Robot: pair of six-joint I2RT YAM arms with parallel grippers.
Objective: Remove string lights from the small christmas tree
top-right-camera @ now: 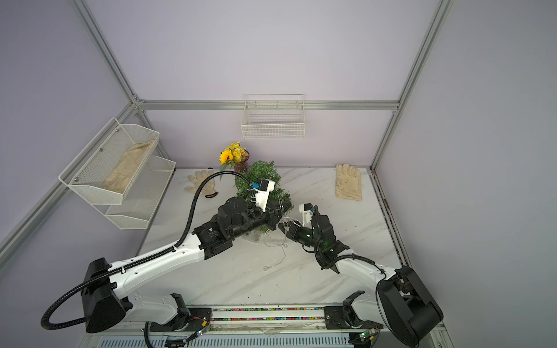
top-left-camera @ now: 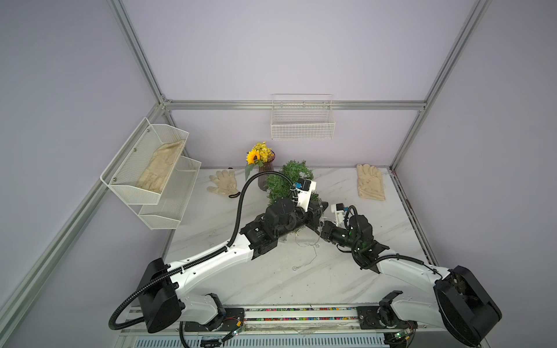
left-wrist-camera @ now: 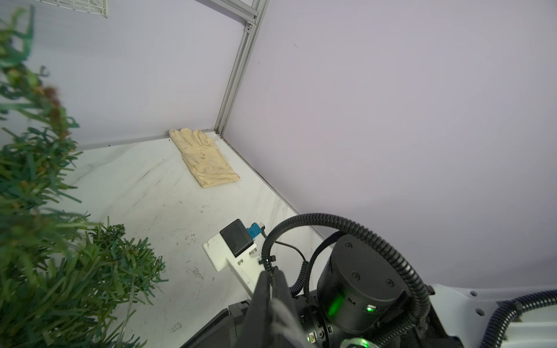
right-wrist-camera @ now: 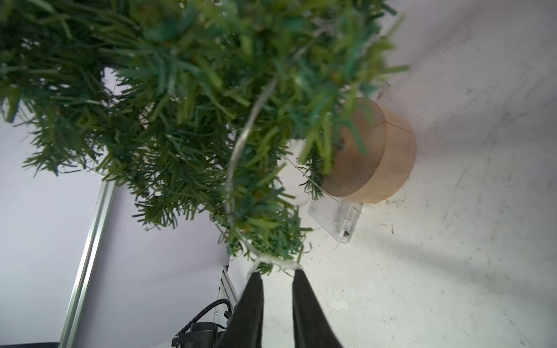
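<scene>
The small green tree [top-left-camera: 294,172] stands mid-table, partly hidden behind my left arm; its brown round base [right-wrist-camera: 394,156] shows in the right wrist view. A thin light string [top-left-camera: 314,249] trails down onto the tabletop. My left gripper is shut at the tree's right side, with a blurred pale strand at its fingers. My right gripper is part open just below and right of the left one, with a pale strand [right-wrist-camera: 278,261] just beyond its fingertips; whether it touches the strand I cannot tell.
A vase of sunflowers [top-left-camera: 264,162] stands behind the tree. Gloves [top-left-camera: 371,182] lie at the back corners. A wire shelf [top-left-camera: 162,200] hangs on the left wall, a basket [top-left-camera: 301,127] on the back wall. The table's front and right are mostly clear.
</scene>
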